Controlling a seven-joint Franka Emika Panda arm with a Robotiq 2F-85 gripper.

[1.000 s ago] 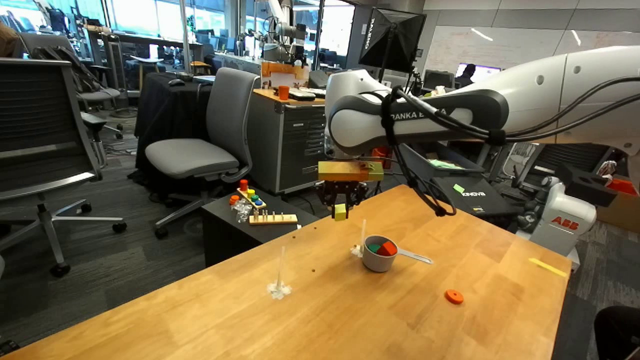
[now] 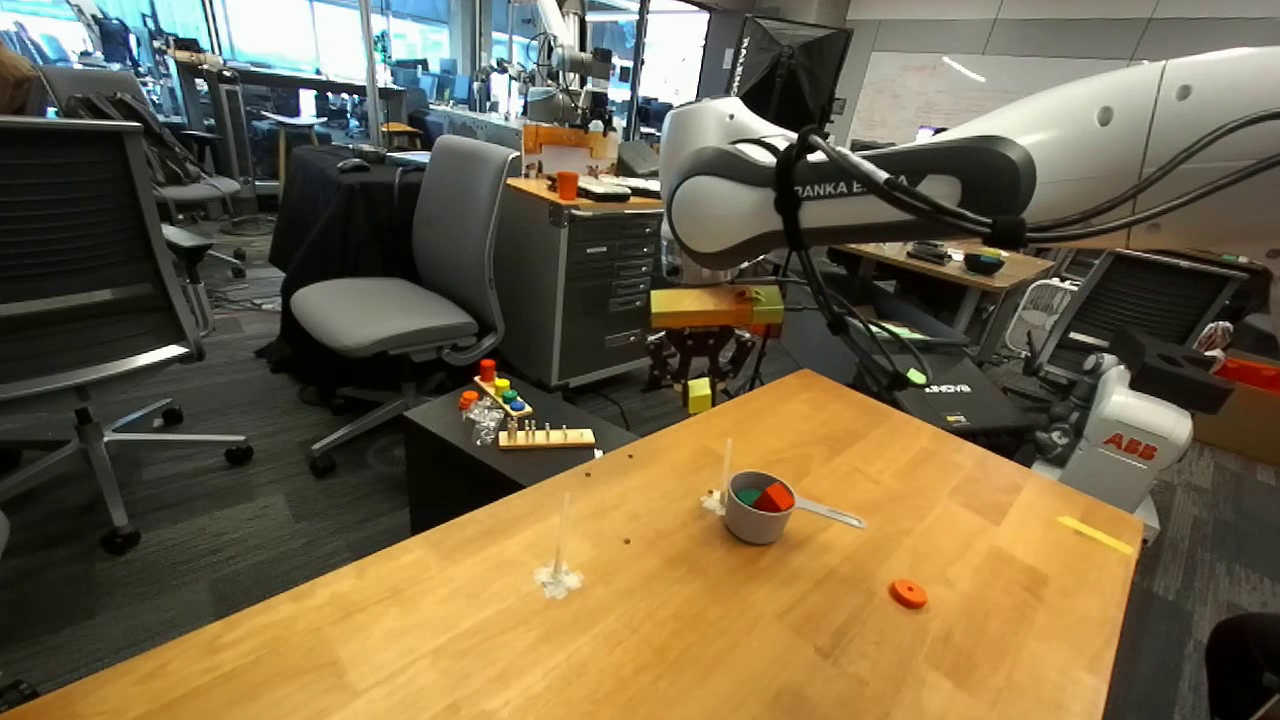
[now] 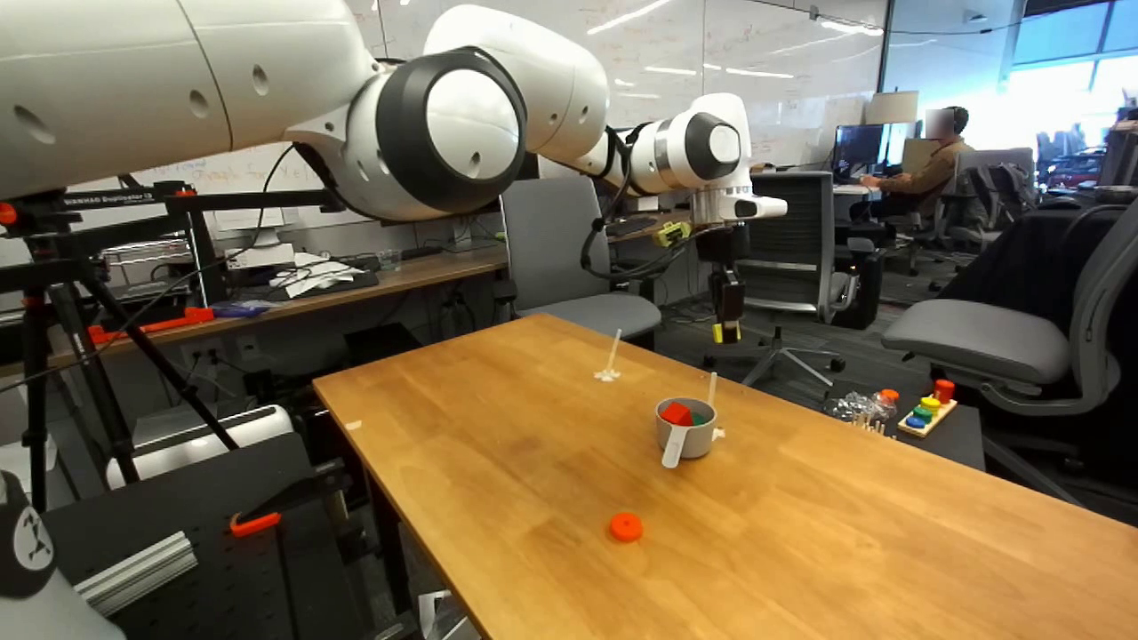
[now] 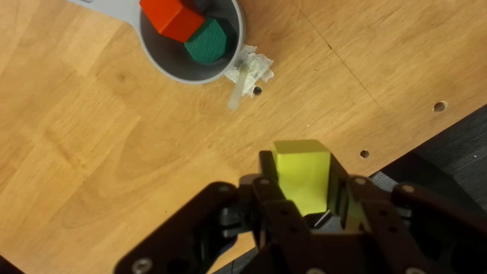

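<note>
A yellow block (image 4: 303,180) is pinched between the two fingers of my gripper, which is shut on it. In exterior view 1 the yellow block (image 2: 698,396) hangs in the air past the far edge of the wooden table. On the table stands a grey measuring cup (image 2: 758,522) with a long handle. Inside the cup lie a red block (image 4: 172,20) and a green block (image 4: 207,42), side by side. From the wrist, the cup appears up and to the left of the held block, clear of it.
Thin upright pegs stand on the table, one (image 2: 560,540) alone and one (image 2: 726,468) right beside the cup. An orange disc (image 3: 626,526) lies on the open tabletop (image 3: 512,448). A low black stand beyond the table carries peg toys (image 2: 546,438).
My gripper has risen and shifted slightly right in exterior view 1, carrying the yellow block along. The cup, its blocks and the orange disc have stayed put.
</note>
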